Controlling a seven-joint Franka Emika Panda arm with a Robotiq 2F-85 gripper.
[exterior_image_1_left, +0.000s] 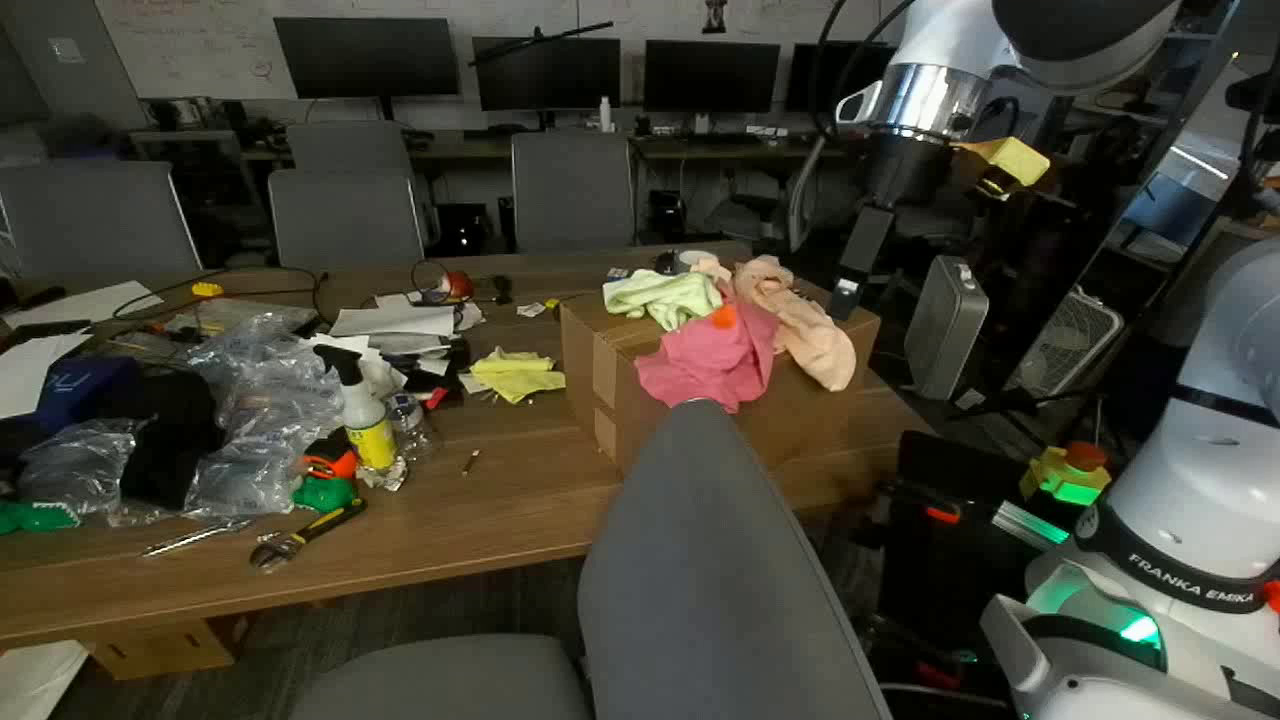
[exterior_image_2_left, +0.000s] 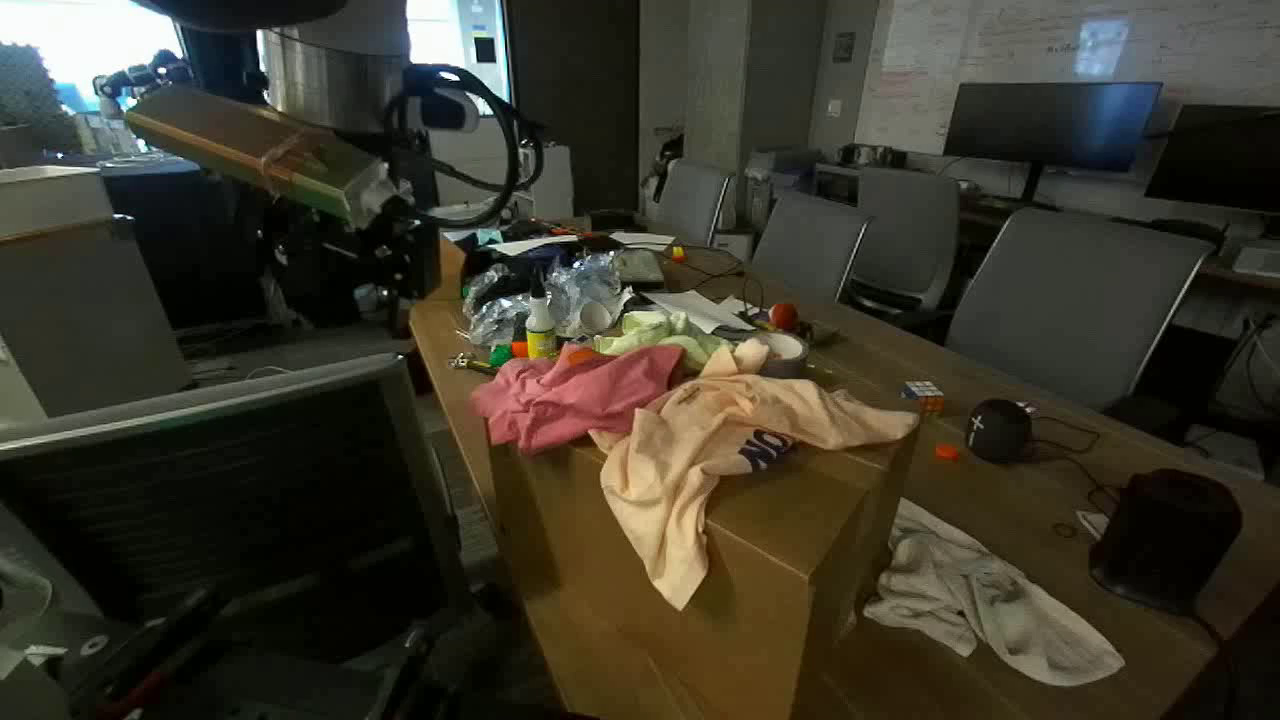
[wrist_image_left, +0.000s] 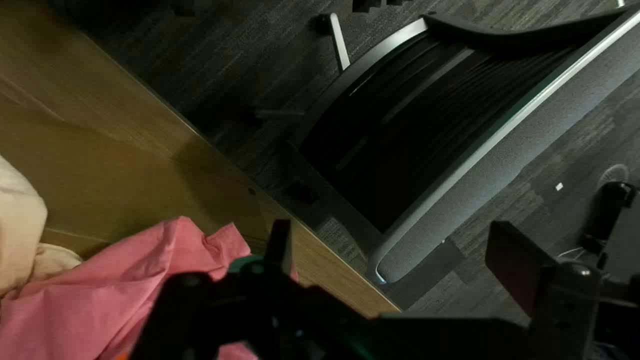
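Note:
My gripper is open, its two dark fingers wide apart and nothing between them. In the first exterior view it hangs above and to the right of a cardboard box (exterior_image_1_left: 606, 390) on the table. Over the box top lie a pink cloth (exterior_image_1_left: 708, 366), a peach cloth (exterior_image_1_left: 816, 336) and a pale green cloth (exterior_image_1_left: 660, 296). Dark lettering shows on the peach cloth (exterior_image_2_left: 672, 468) in the second exterior view, where it drapes down the box side. The wrist view has the pink cloth (wrist_image_left: 126, 282) at lower left, partly behind one finger.
A grey chair (exterior_image_1_left: 708, 576) stands at the table's near side. Plastic bags, a spray bottle (exterior_image_1_left: 366, 414) and tools clutter the table's left. A yellow cloth (exterior_image_1_left: 518, 374) lies left of the box. Beyond the box are a white towel (exterior_image_2_left: 972, 594) and a black speaker (exterior_image_2_left: 998, 430).

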